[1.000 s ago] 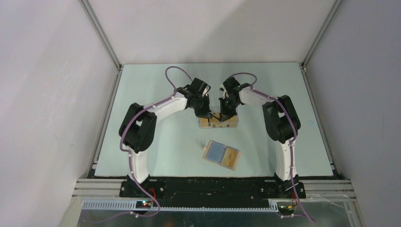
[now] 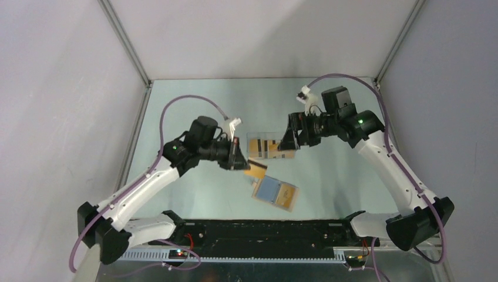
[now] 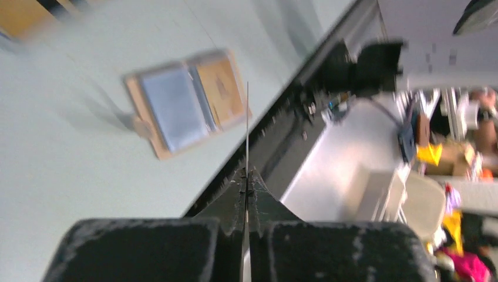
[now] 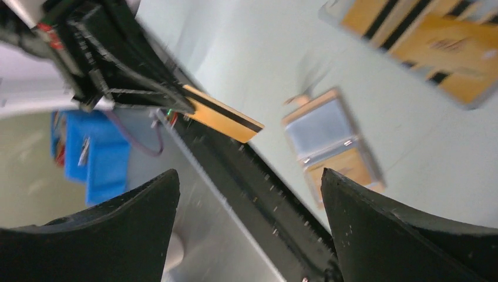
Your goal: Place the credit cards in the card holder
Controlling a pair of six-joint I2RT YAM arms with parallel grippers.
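My left gripper [image 2: 245, 164] is shut on a gold card [image 2: 256, 171] with a dark stripe, also visible edge-on as a thin line in the left wrist view and flat in the right wrist view [image 4: 226, 119]. The card hangs near the card holder [image 2: 275, 194], which has a blue section and a gold one. My right gripper stands open, empty, near a clear tray [image 2: 253, 148] of striped gold cards at the middle of the table.
The table [image 2: 170, 176] is clear at both sides and at the back. Its front edge meets a dark rail below the holder.
The left gripper has carried the card from the tray toward the front, near the holder. The right gripper has drawn back from the tray and is open.
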